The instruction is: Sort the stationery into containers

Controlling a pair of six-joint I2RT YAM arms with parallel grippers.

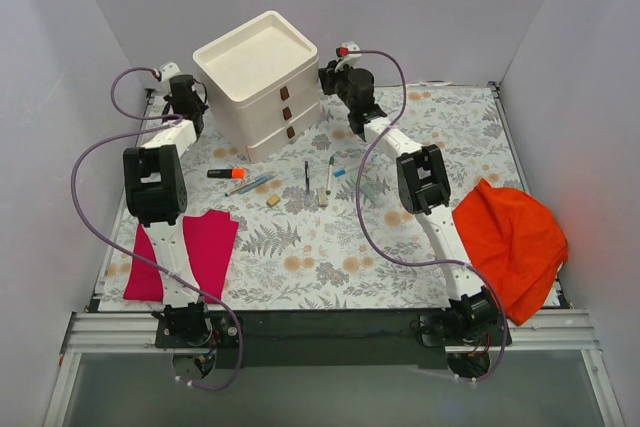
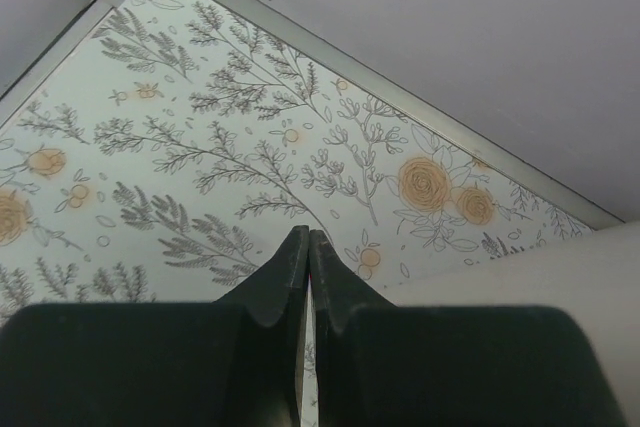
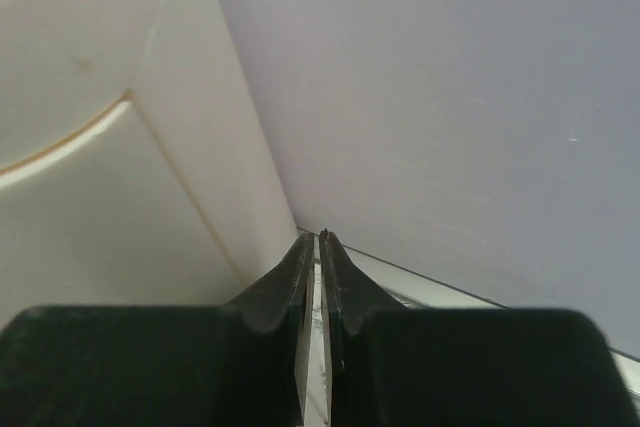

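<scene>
A white three-tier drawer box (image 1: 255,52) with brown pulls stands at the back. My left gripper is at its left side, shut, nothing visible between the fingers. My right gripper is at its back right corner, tips close together; whether fully shut is unclear. On the table lie an orange-and-black cylinder (image 1: 225,173), blue pens (image 1: 250,184), a yellow block (image 1: 272,201), a dark pen (image 1: 307,177), a white pen (image 1: 330,175), a small blue item (image 1: 339,172) and a green item (image 1: 370,196).
A pink cloth (image 1: 210,257) lies front left, a red cloth (image 1: 510,242) at the right. Grey walls stand close behind both grippers. The middle front of the table (image 1: 310,277) is clear.
</scene>
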